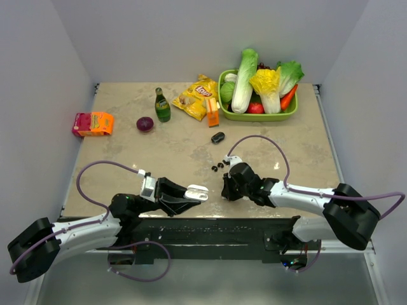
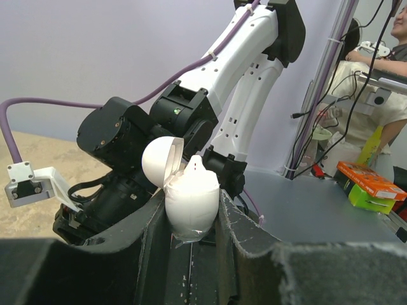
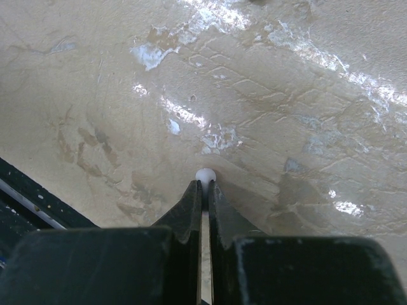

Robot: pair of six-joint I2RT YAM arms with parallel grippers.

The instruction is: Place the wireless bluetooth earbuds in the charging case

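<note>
The white charging case point(image 2: 191, 197), lid raised, is pinched between the fingers of my left gripper; from above, the same case point(image 1: 196, 192) shows at the end of the left arm. In the right wrist view, my right gripper has closed around a white earbud point(image 3: 205, 175). Its rounded head sticks out past the fingertips, and the fingers hide the rest of it. The earbud is close to the tabletop. From above, the right gripper point(image 1: 226, 194) points down at the front part of the table, left of its arm.
Behind the right gripper lie several small dark pieces point(image 1: 220, 165) and a black oval item point(image 1: 218, 137). Farther back stand a green bottle point(image 1: 162, 105), a chips bag point(image 1: 194, 93) and a green vegetable basket point(image 1: 267, 117). A purple onion and red and orange boxes lie on the table's left middle.
</note>
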